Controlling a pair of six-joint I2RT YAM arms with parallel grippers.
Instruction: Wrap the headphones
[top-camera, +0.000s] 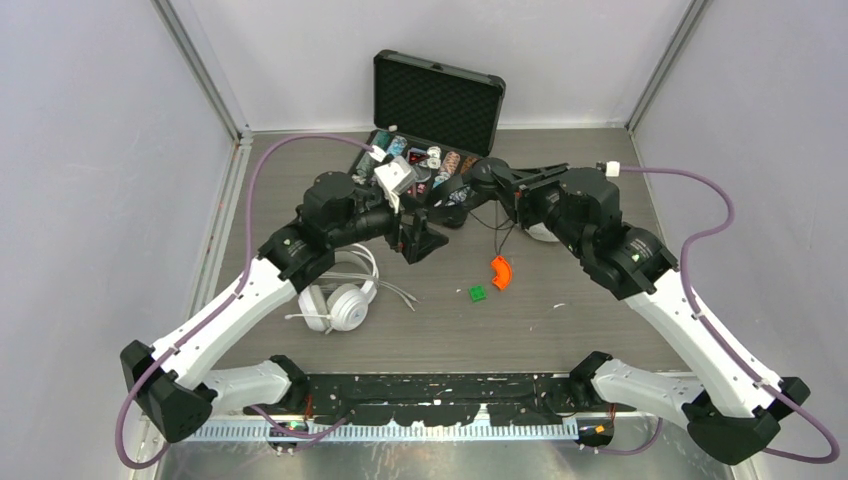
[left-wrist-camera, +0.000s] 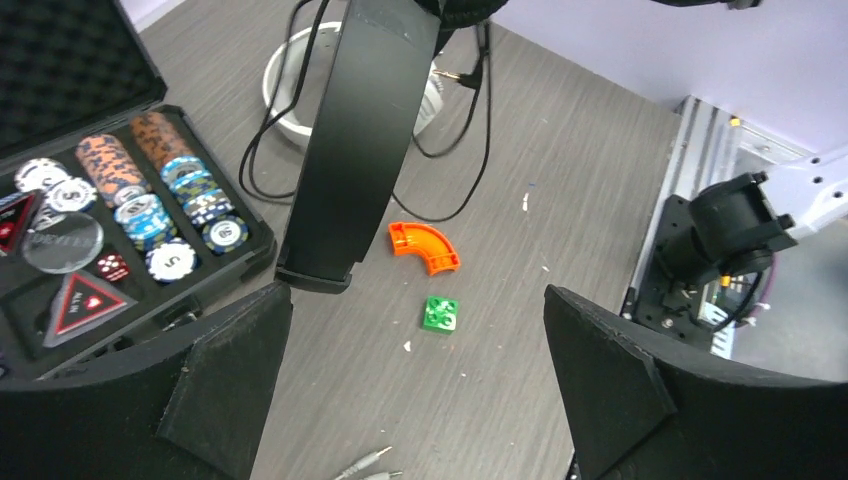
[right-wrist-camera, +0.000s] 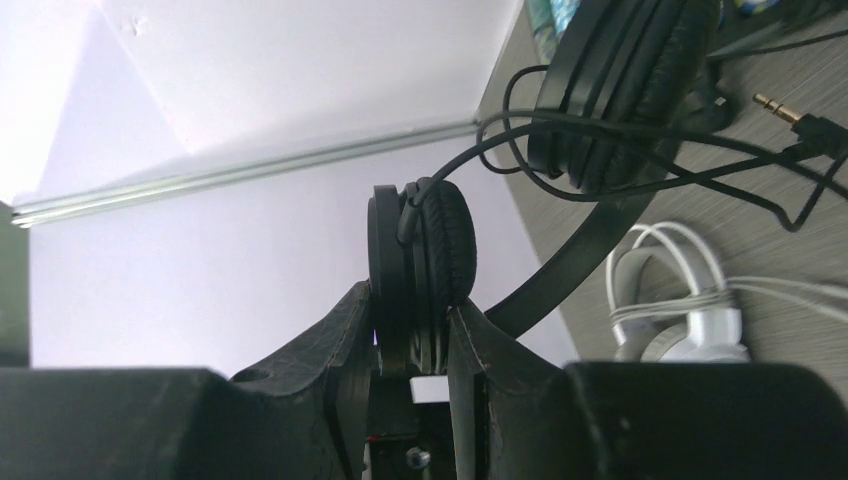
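Observation:
Black headphones (top-camera: 450, 200) hang in the air above the back of the table. My right gripper is shut on one ear cup (right-wrist-camera: 420, 260); the band and other cup (right-wrist-camera: 625, 90) extend beyond, cables dangling in loops. My left gripper is open, facing the band (left-wrist-camera: 355, 150), which is just beyond its fingers. White headphones (top-camera: 340, 305), with their cable bundled round them, lie on the table's left.
An open poker-chip case (top-camera: 435, 100) stands at the back. A white round object (left-wrist-camera: 285, 70) is at the back right. An orange curved piece (top-camera: 502, 272) and green brick (top-camera: 478, 293) lie mid-table; the front centre is clear.

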